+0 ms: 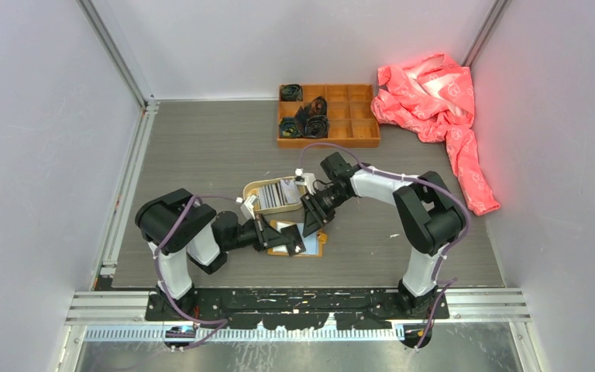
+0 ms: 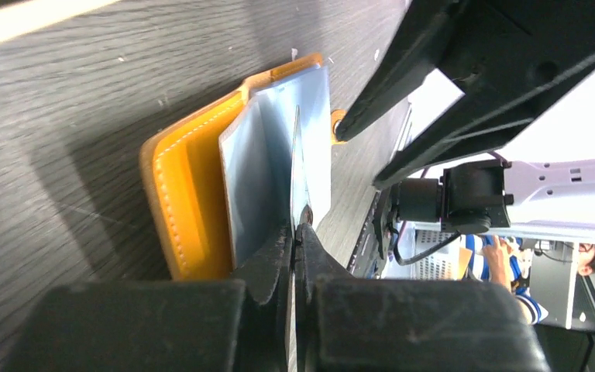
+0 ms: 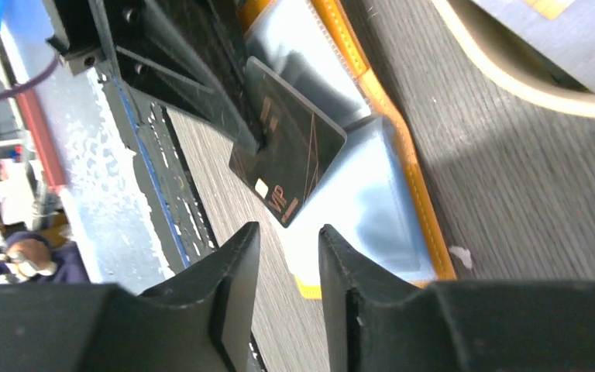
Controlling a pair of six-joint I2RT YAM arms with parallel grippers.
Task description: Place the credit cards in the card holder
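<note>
An open orange card holder (image 2: 188, 186) with pale blue sleeves (image 3: 356, 217) lies on the table below the grippers in the top view. A black card marked VIP is over its sleeves; in the left wrist view it shows edge-on at the tips of my left gripper, which is shut on it. My right gripper is part open beside the holder, its fingertips just short of the card with nothing visible between them.
A tan oval container (image 1: 273, 194) of cards sits just behind the holder. A wooden compartment tray (image 1: 352, 116) with dark items is at the back, pink cloth (image 1: 426, 93) at back right.
</note>
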